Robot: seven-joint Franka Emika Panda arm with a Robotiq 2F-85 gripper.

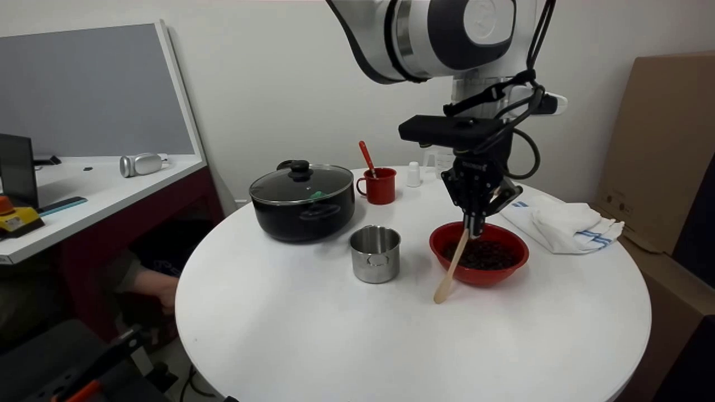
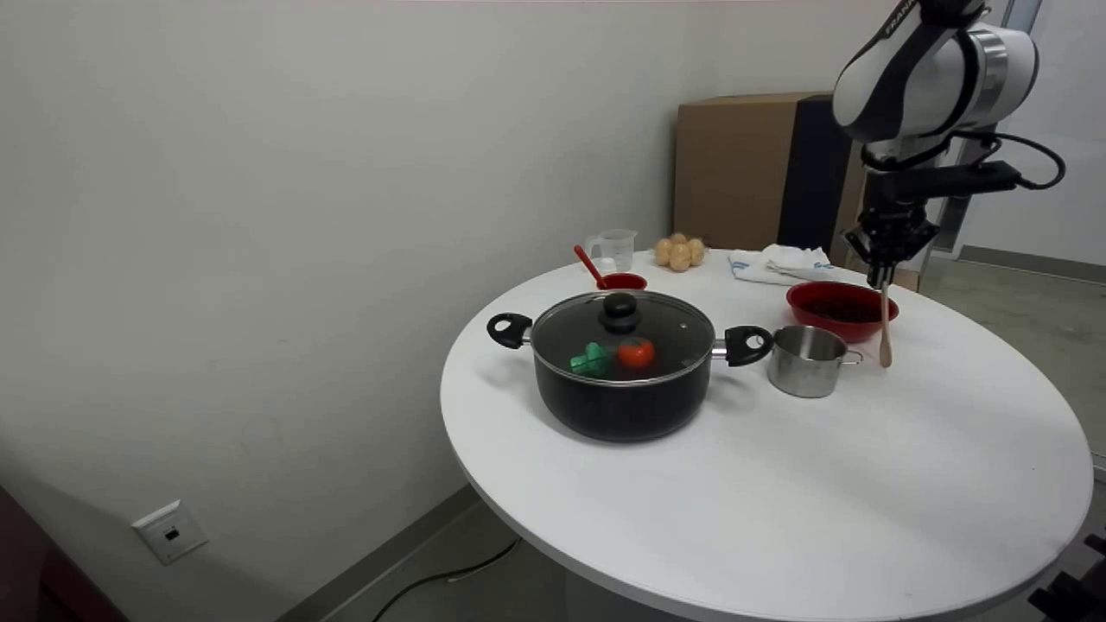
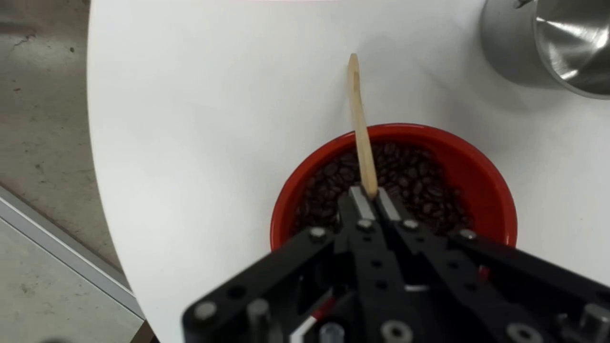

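Note:
My gripper is shut on one end of a wooden stick (image 1: pixel 454 264), which looks like a small spoon or spatula. In the wrist view the stick (image 3: pixel 359 114) reaches out over the rim of a red bowl (image 3: pixel 494 188), its far end beyond the bowl. Dark coffee beans (image 3: pixel 426 186) lie in the bowl beneath my fingertips. Whether the stick touches the rim or the table cannot be made out. In exterior view 1 a steel cup (image 1: pixel 375 258) stands left of the bowl, and no content shows in it.
A lidded black pot (image 2: pixel 622 399) stands beside the cup. Behind are a red mug (image 1: pixel 380 187) with a red-handled utensil, brown eggs (image 2: pixel 679 254) and a clear jug (image 2: pixel 613 249). A folded towel (image 1: pixel 570 224) lies right of the bowl. The table's front is clear.

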